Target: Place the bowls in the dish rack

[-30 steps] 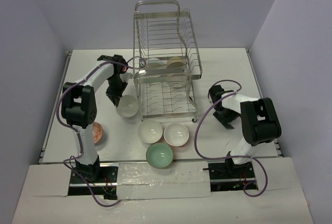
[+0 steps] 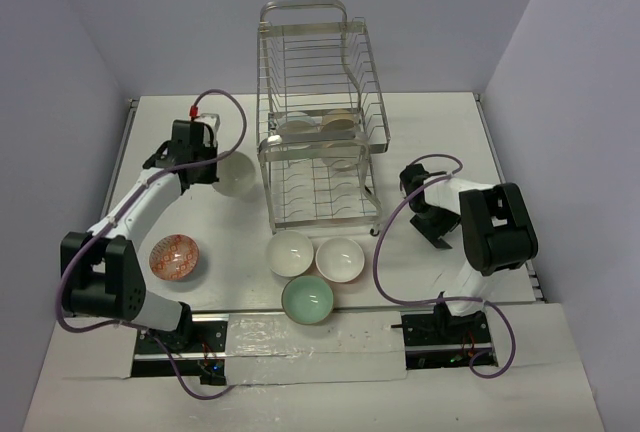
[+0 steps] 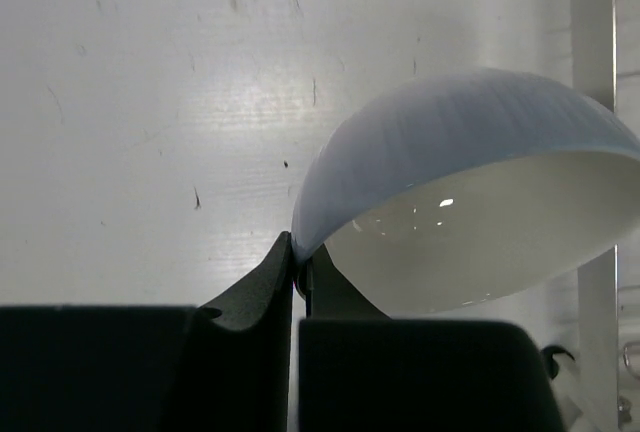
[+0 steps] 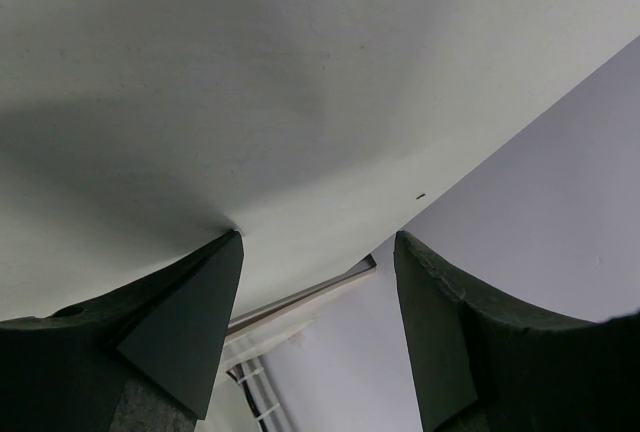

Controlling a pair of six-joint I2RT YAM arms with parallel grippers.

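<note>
A white bowl (image 2: 236,174) is pinched at its rim by my left gripper (image 2: 210,172), left of the wire dish rack (image 2: 320,217); in the left wrist view the bowl (image 3: 460,132) is tilted between the fingertips. The rack's middle tier holds several dishes. Two white bowls (image 2: 290,253), a green bowl (image 2: 307,299) and an orange patterned bowl (image 2: 174,257) stand on the table. My right gripper (image 2: 430,222) is low over the table at the right; in the right wrist view its fingers (image 4: 180,322) stand apart, empty.
The table (image 2: 420,122) is clear behind the right arm and at the back left. Grey walls enclose the sides and back. The bowls at the front crowd the space before the rack.
The left arm has swung left, away from the rack, and the white bowl in its gripper has moved up and back, and slightly left. The right arm is nearly still.
</note>
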